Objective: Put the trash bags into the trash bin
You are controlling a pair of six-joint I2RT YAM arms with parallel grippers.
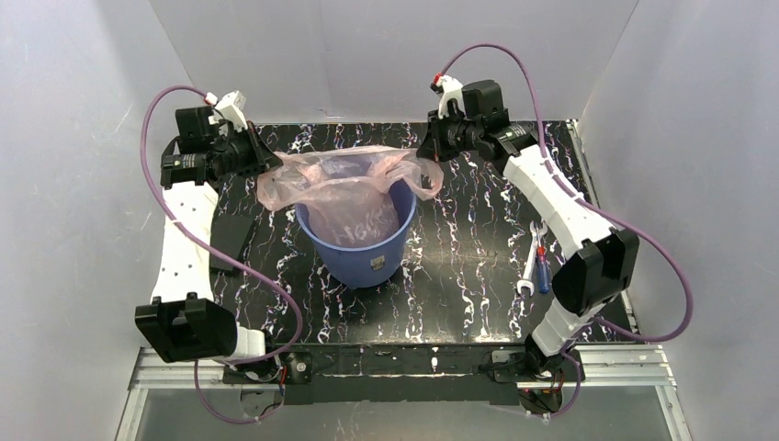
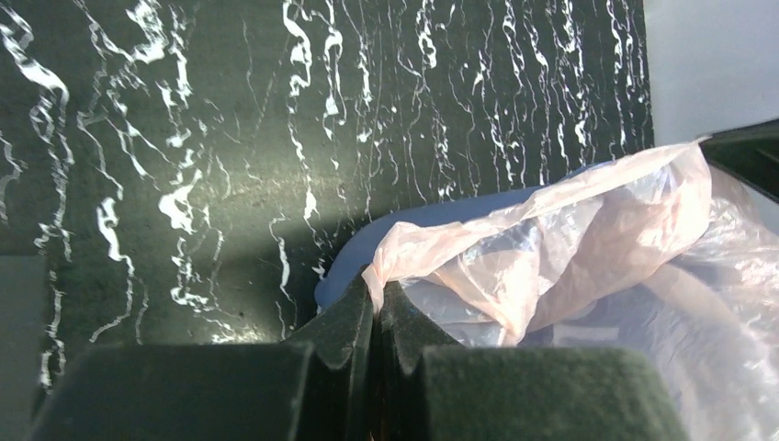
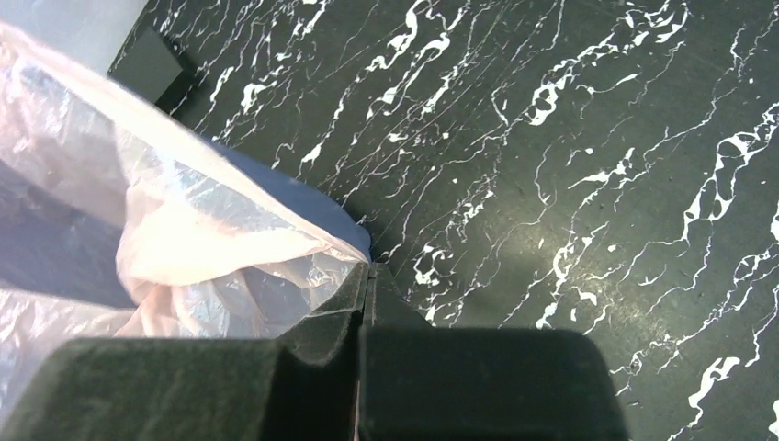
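A translucent pink bag (image 1: 349,216) is stretched over the blue bin (image 1: 363,262), its rim spanning the mouth and its body hanging inside. In the top view my left gripper (image 1: 271,163) holds the bag's left edge and my right gripper (image 1: 430,152) the right edge. The left wrist view shows the pink rim (image 2: 551,202) running into shut fingertips (image 2: 379,292); in the right wrist view the bag edge likewise ends between shut fingertips. The bag covers much of the bin in both wrist views.
A wrench (image 1: 529,266) and a screwdriver (image 1: 542,271) lie at the right. A dark flat block (image 1: 231,241) rests at the left. Grey walls (image 1: 689,138) enclose the black marble worktop (image 1: 459,294), clear in front of the bin.
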